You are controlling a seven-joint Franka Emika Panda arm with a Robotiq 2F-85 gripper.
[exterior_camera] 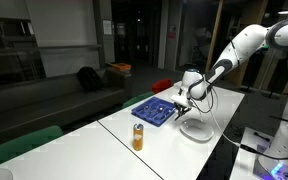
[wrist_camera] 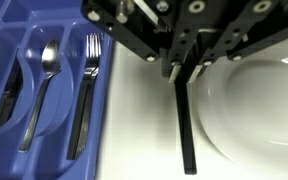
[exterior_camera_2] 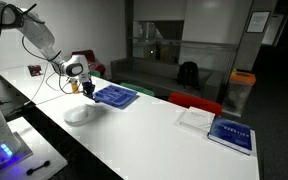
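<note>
My gripper is shut on a utensil with a slim black handle (wrist_camera: 186, 130); its other end is hidden by the fingers. In the wrist view it lies between the blue cutlery tray (wrist_camera: 69, 75) on the left and a white plate (wrist_camera: 259, 115) on the right. A fork (wrist_camera: 91, 65) and a spoon (wrist_camera: 50, 62) rest in separate tray compartments, with another dark-handled piece at the far left. Exterior view 1 has the gripper (exterior_camera: 181, 104) low beside the tray's right side, behind the plate (exterior_camera: 196, 129).
An orange container with a grey top (exterior_camera: 138, 137) stands left of the plate on the white table. Bare tabletop (exterior_camera_2: 149, 130) stretches to the right in exterior view 2, as far as a white book (exterior_camera_2: 196, 118) and a blue book (exterior_camera_2: 232, 135).
</note>
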